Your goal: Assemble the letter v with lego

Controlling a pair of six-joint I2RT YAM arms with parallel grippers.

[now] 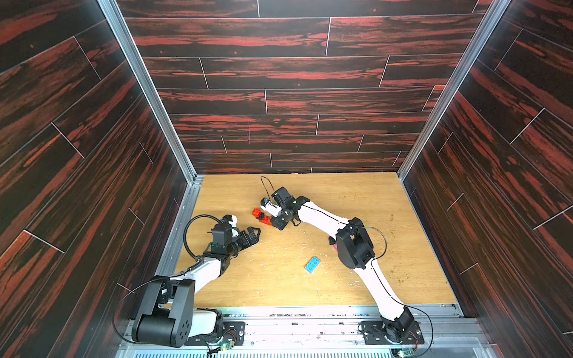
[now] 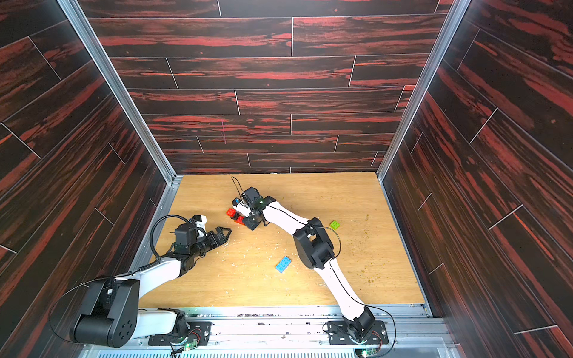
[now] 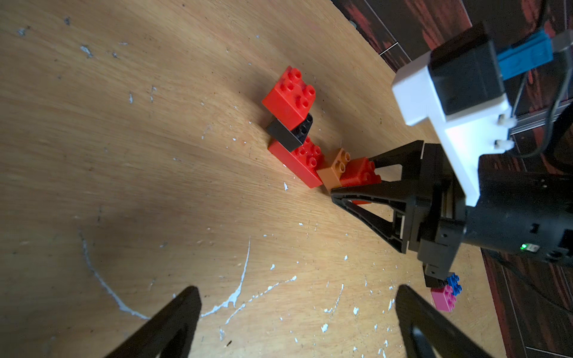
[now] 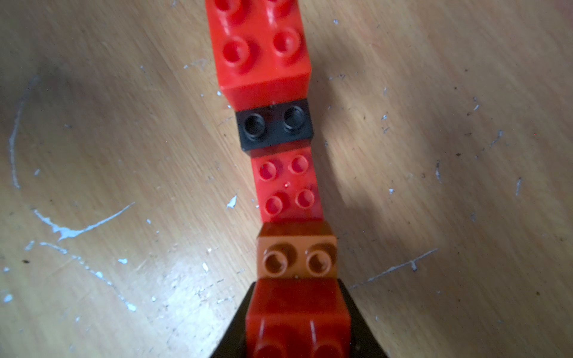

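Observation:
On the table stands a joined row of bricks: an upper red brick (image 3: 290, 97) on a black brick (image 3: 290, 130), which rests on a lower red brick (image 3: 298, 162). At that lower brick's other end comes an orange brick (image 3: 334, 170), with a further red brick (image 4: 297, 316) on top of or against it; the exact joint cannot be told. My right gripper is shut on this last red brick, its fingers on both sides. Left of the row, low over the table, my left gripper (image 1: 256, 231) stands open and empty; its fingers (image 3: 170, 322) frame bare wood.
A light blue brick (image 1: 312, 264) lies at the front middle. A green brick (image 2: 334, 225) lies to the right. A pink brick (image 3: 443, 297) with a blue one (image 3: 454, 283) and a black piece shows beyond the right arm. The table's back right is clear.

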